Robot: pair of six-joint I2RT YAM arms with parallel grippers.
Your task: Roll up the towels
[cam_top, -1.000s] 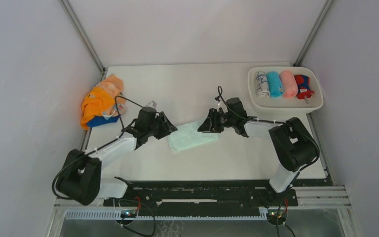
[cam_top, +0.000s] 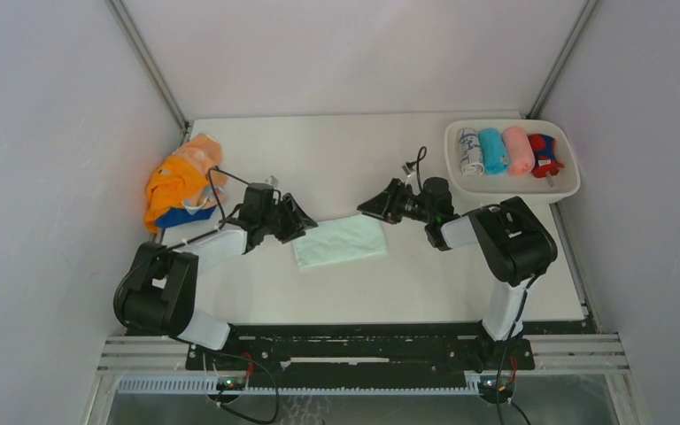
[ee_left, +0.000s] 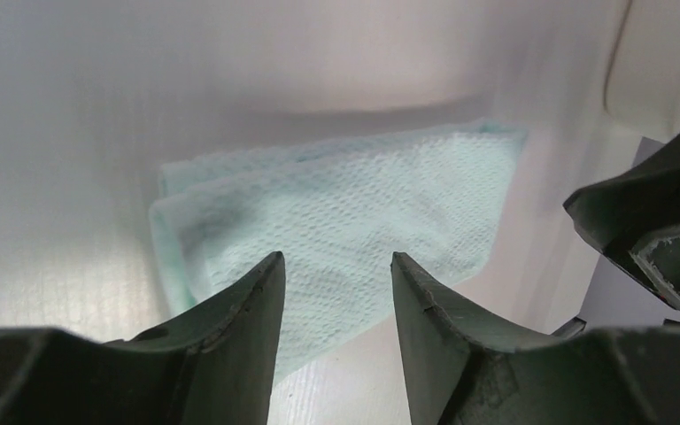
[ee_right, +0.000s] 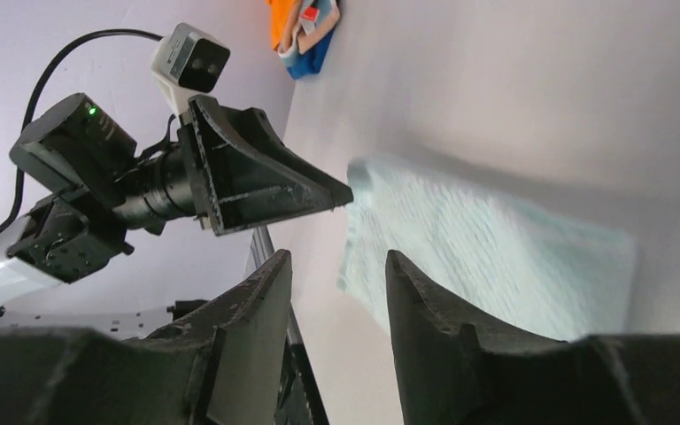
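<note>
A pale mint towel [cam_top: 343, 243], folded into a flat rectangle, lies on the white table between the two arms. Over its left end is my left gripper [cam_top: 310, 225]; in the left wrist view its fingers [ee_left: 246, 323] stand apart with the towel [ee_left: 336, 221] below and beyond them. My right gripper [cam_top: 363, 211] is at the towel's far right corner. The right wrist view shows its fingers [ee_right: 252, 323] apart too, the towel [ee_right: 478, 248] passing beneath, nothing held that I can see. Whether either fingertip touches the cloth cannot be told.
A white bin [cam_top: 518, 184] at the back right holds several rolled towels, among them a blue roll [cam_top: 493, 150] and a pink roll [cam_top: 519, 150]. Crumpled orange towels [cam_top: 181, 181] are heaped at the back left. Bare table lies behind and in front of the mint towel.
The right gripper has moved farther from the front edge, to the towel's far corner. The towel shifted slightly and now lies a little further left than about a second ago.
</note>
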